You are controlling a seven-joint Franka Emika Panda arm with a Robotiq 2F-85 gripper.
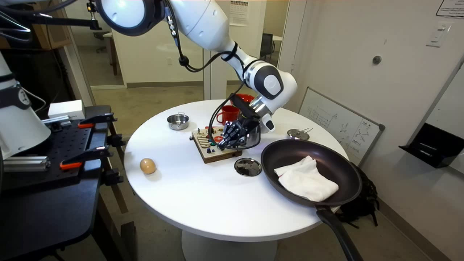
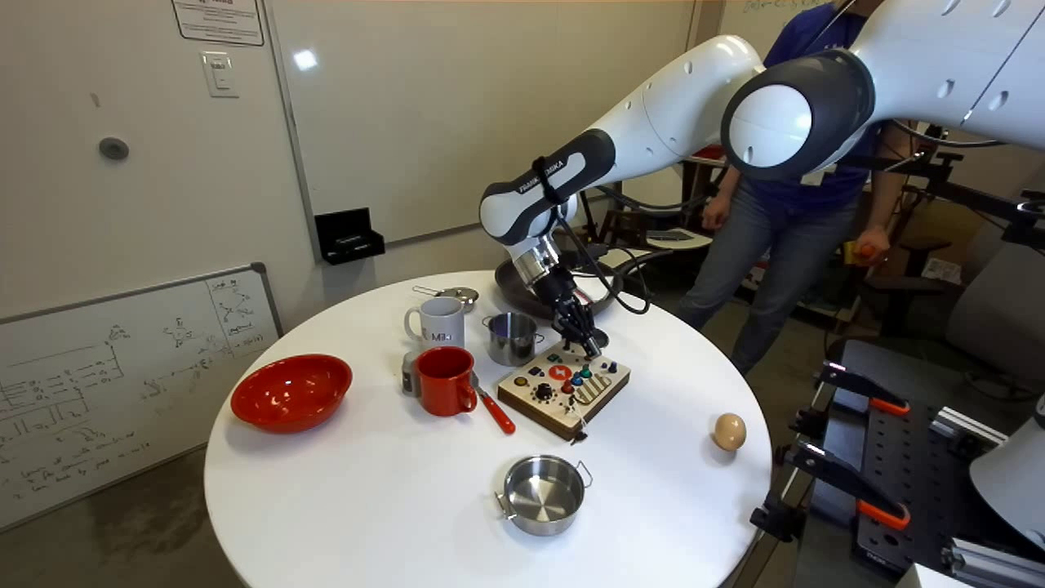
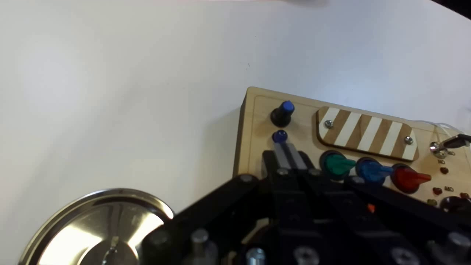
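A wooden control board [image 3: 260,106] with coloured knobs, switches and a striped plate lies on the white table. It shows also in the first exterior view [image 1: 204,150] and the second [image 2: 536,403]. Over its near-edge side in the wrist view, my gripper is shut, grey fingertips together and nothing visible between them. The tips stand right at a small blue button [image 3: 280,136]; whether they touch it I cannot tell. Beyond that button rises a black knob with a blue cap [image 3: 282,113]. Green [image 3: 337,165], blue [image 3: 373,170] and red [image 3: 409,178] knobs sit to the right.
A steel lid [image 1: 248,167] lies close beside the board. Around it stand a frying pan [image 1: 272,163] with a white cloth [image 1: 309,180], a steel pot [image 2: 512,339], a red mug [image 2: 446,382] and an open pan [image 2: 544,495]. An egg [image 1: 148,165] rests on clear table.
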